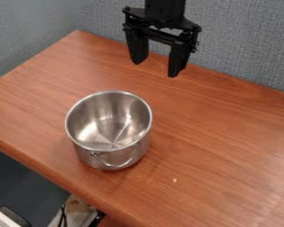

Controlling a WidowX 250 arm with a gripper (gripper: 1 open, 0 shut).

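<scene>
A steel pot (109,131) with a small wire handle stands empty on the wooden table, left of centre toward the front. My black gripper (156,59) hangs above the back of the table, behind the pot and a little to its right, with its two fingers wide apart and nothing between them.
The wooden table (227,151) is clear to the right and back left of the pot. Grey padded walls rise behind and to the left. Past the front left edge are a dark floor, some cables and pale equipment.
</scene>
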